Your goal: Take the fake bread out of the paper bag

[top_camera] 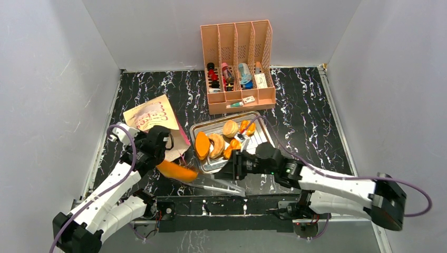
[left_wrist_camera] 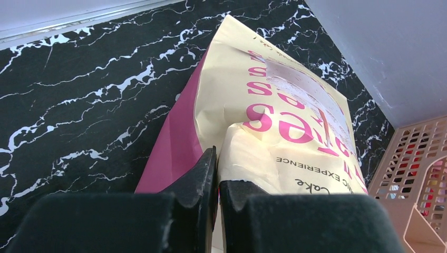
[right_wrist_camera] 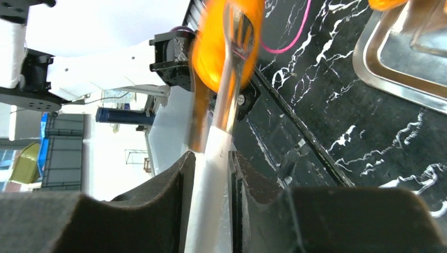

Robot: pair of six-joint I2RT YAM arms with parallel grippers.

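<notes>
The paper bag [top_camera: 153, 116], cream with pink print, lies tilted at the left. My left gripper is shut on its rim, paper pinched between the fingers. In my right gripper, the fingers open around the white handle of metal tongs [right_wrist_camera: 207, 190], letting it go. At the tongs' far end is an orange fake bread [top_camera: 176, 171], outside the bag and above the table's front left; it is blurred in the right wrist view. The metal tray [top_camera: 270, 142] beside the bag holds several fake breads [top_camera: 230, 128]. The bag's inside is hidden.
A pink divided rack [top_camera: 242, 105] with small bottles and boxes stands behind the tray. The dark marbled table [top_camera: 311, 132] is clear at the right. Purple cables loop over both arms.
</notes>
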